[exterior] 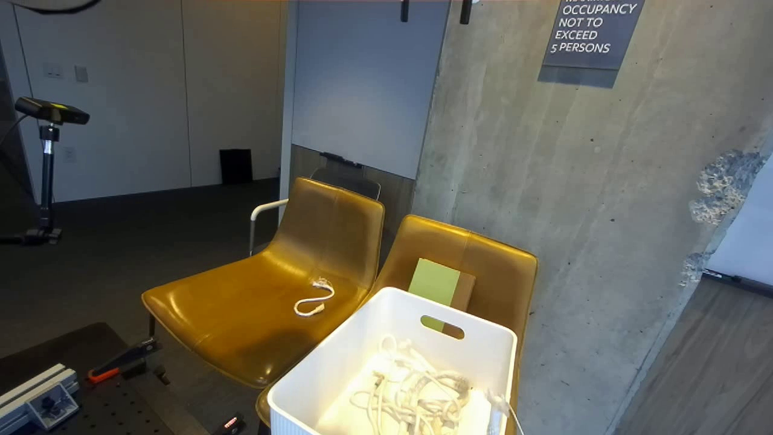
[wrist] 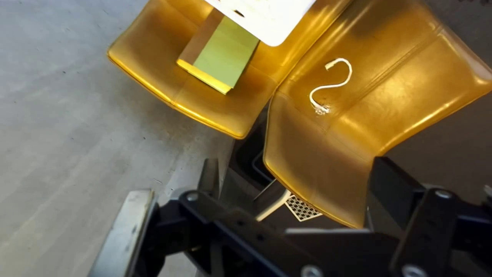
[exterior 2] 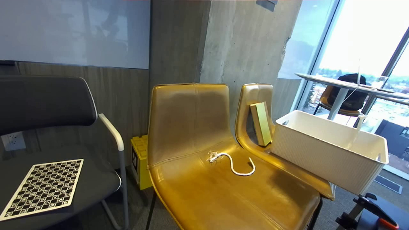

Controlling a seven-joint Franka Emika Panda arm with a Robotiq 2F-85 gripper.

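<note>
High in exterior view 1, only the two dark fingertips of my gripper (exterior: 435, 10) show at the top edge, well apart. The wrist view has the gripper open, with nothing held between its fingers. A white bin (exterior: 293, 395) sits on the right-hand tan chair, below the gripper. Inside it lies a tangle of white cords (exterior: 416, 391). One short white cord (exterior 2: 241, 174) with a frayed end rests in an S-curve on the other tan chair (exterior 2: 199, 191).
A green and brown box (exterior: 435, 283) leans on the chair back behind the bin. Another white cord (exterior: 500, 417) hangs over the bin's right rim. The concrete wall (exterior: 580, 217) stands behind the chairs. A checkered board (exterior 2: 44, 186) lies on a dark chair.
</note>
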